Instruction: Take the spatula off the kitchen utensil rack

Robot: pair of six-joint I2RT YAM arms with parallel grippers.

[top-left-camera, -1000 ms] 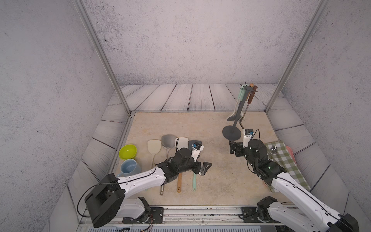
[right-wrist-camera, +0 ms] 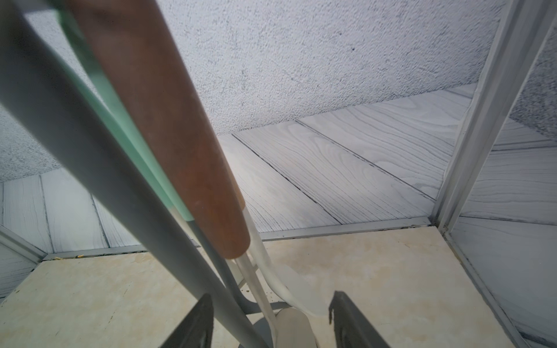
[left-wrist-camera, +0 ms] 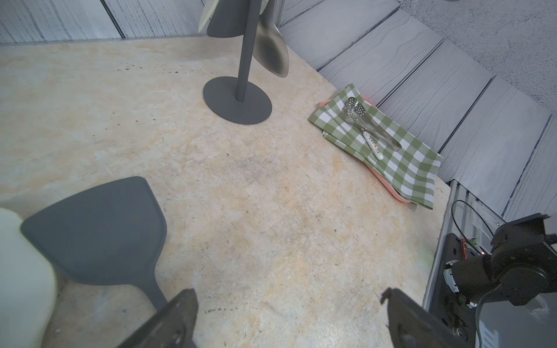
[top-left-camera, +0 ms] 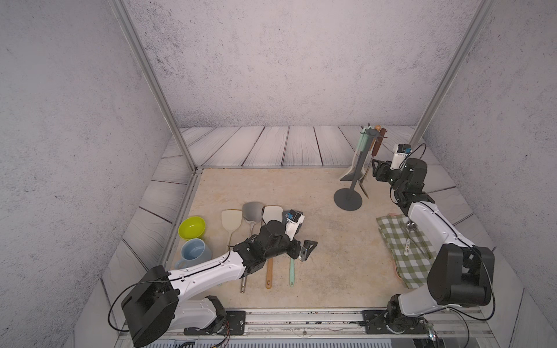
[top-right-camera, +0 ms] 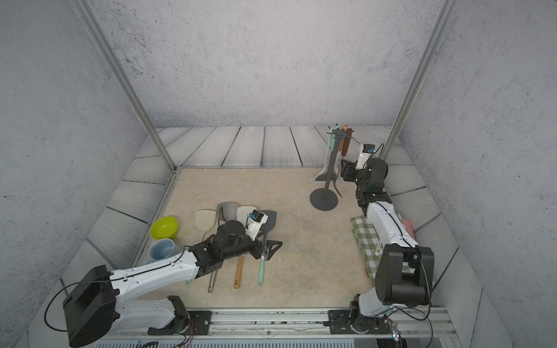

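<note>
The grey utensil rack (top-left-camera: 348, 199) stands at the back right with several utensils hanging from its top. One has a brown handle (right-wrist-camera: 174, 133), and behind it hang a mint-green handle (right-wrist-camera: 110, 110) and pale-headed utensils. Which of them is a spatula is hard to tell. My right gripper (top-left-camera: 377, 168) is just right of the rack; in the right wrist view its fingers (right-wrist-camera: 194, 324) are apart, below the brown handle's lower end, gripping nothing. Over the front middle of the table, my left gripper is open and empty.
Several turners lie at the front left under my left arm, including a grey one (left-wrist-camera: 110, 232). A green bowl (top-left-camera: 192, 228) and a blue mug (top-left-camera: 195, 250) stand beside them. A checked cloth (left-wrist-camera: 377, 150) with metal utensils is at the right. The table's middle is clear.
My right arm has moved right and toward the back, bringing its gripper from in front of the rack to the rack's right side. The left arm has barely moved.
</note>
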